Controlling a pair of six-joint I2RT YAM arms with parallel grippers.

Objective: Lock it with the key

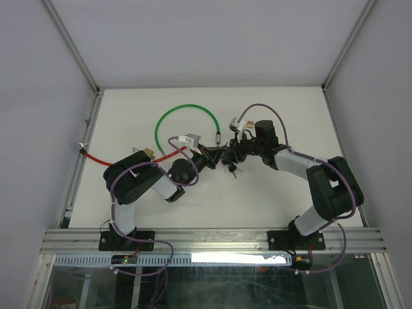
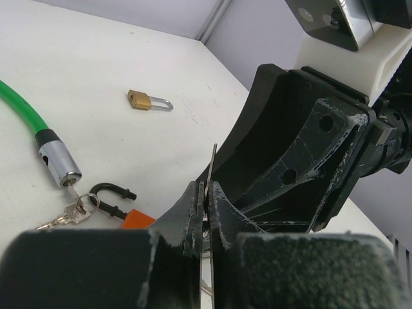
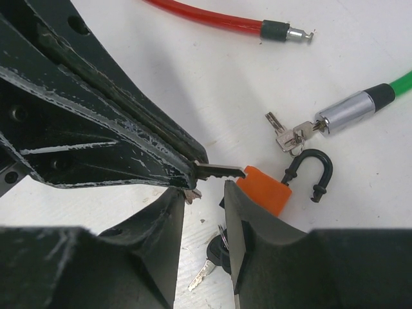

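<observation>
My left gripper is shut on a thin metal key standing up from its tips; in the right wrist view that key's toothed blade [image 3: 219, 170] sticks out sideways. My right gripper is close beside it, fingers a little apart, below the key. An orange padlock [image 3: 264, 190] with a black shackle lies on the table beneath. A green cable lock [image 3: 347, 112] has keys [image 3: 290, 135] in its cylinder. A brass padlock [image 2: 140, 100] lies farther back.
A red cable lock [image 3: 225, 22] lies on the white table [image 1: 296, 116]. A black key fob [image 3: 217, 254] with keys lies just below the orange padlock. The table's right part is fairly clear.
</observation>
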